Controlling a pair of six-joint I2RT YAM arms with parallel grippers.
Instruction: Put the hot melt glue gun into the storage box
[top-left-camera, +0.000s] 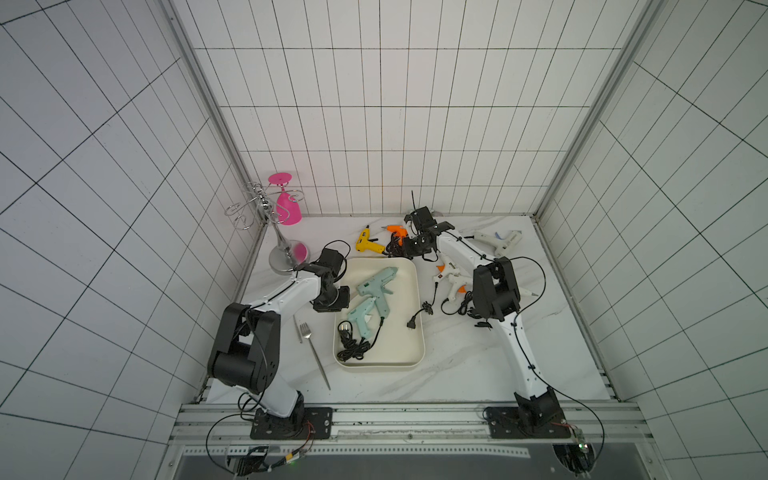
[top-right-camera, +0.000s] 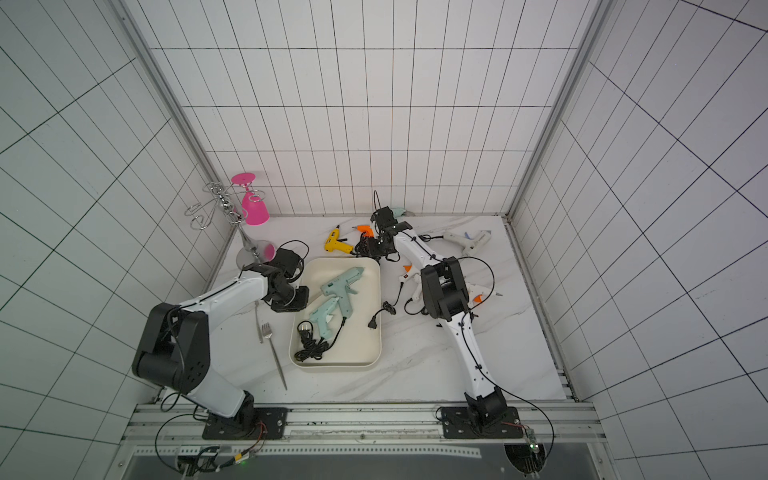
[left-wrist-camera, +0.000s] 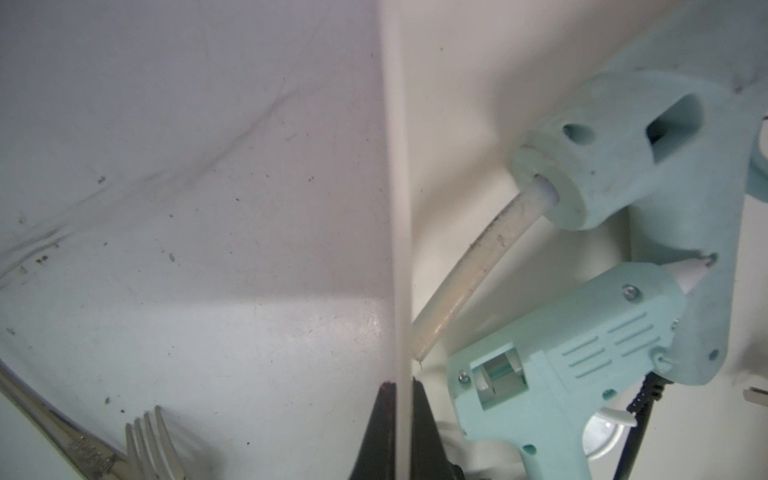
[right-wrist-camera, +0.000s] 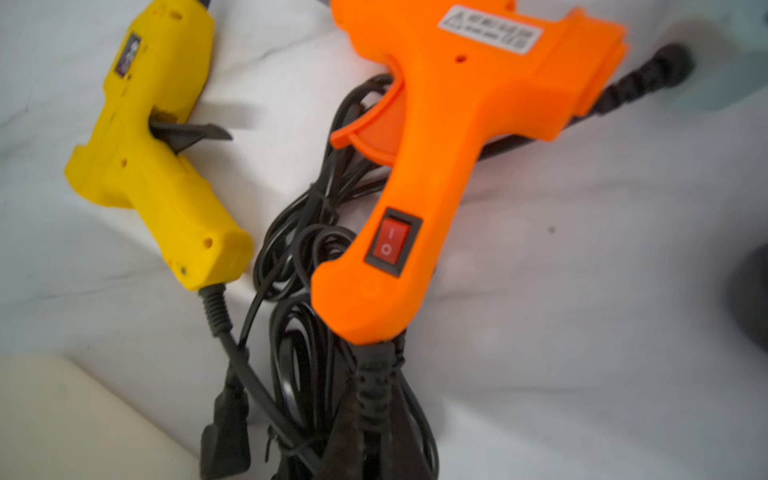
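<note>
The cream storage box (top-left-camera: 400, 336) holds two mint glue guns (top-left-camera: 376, 284) with black cables. My left gripper is shut at the box's left rim, directly over or on it. Behind the box, my right gripper is shut at the black cord of the orange glue gun (right-wrist-camera: 424, 184); whether it pinches the cord is hard to tell. The yellow glue gun (right-wrist-camera: 184, 208) lies just left of the orange one, with coiled cables around both.
A metal stand (top-left-camera: 284, 257) with a pink glass (top-left-camera: 288, 208) stands back left. A fork lies left of the box. More white glue guns (top-left-camera: 500, 240) lie right. The front right table is clear.
</note>
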